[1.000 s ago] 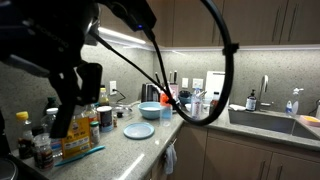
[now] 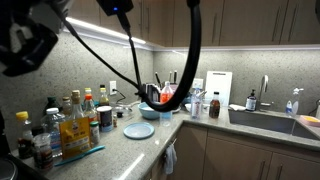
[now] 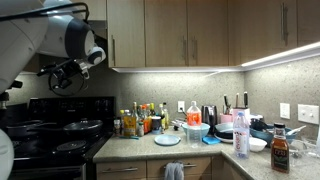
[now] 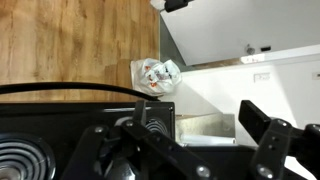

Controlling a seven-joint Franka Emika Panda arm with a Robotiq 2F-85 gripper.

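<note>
In the wrist view my gripper has its two dark fingers wide apart, and nothing shows between them. Exterior view 2 has the gripper (image 3: pixel 66 76) raised at the left, above the black stove (image 3: pixel 65 112). A dark pan (image 3: pixel 83 126) sits on the stove below it, and another dark pan (image 3: pixel 24 125) is to its left. In exterior view 1 the arm and its black cable (image 2: pixel 188 70) fill the upper left, too close to make out the fingers. Coil burners (image 4: pixel 22 158) lie at the lower left of the wrist view.
Several bottles (image 2: pixel 75 130) and a light blue plate (image 2: pixel 139 130) stand on the counter beside the stove. A blue bowl (image 2: pixel 150 107), a clear bottle (image 3: pixel 241 134) and a brown bottle (image 3: pixel 280 150) are farther along. Upper cabinets (image 3: pixel 150 40) hang above. A crinkled plastic bag (image 4: pixel 156 76) lies on wood flooring.
In exterior view 1 the arm has risen and shifted left, and its cable has swung left. More of the bottles and the back counter is uncovered. The counter objects stay put.
</note>
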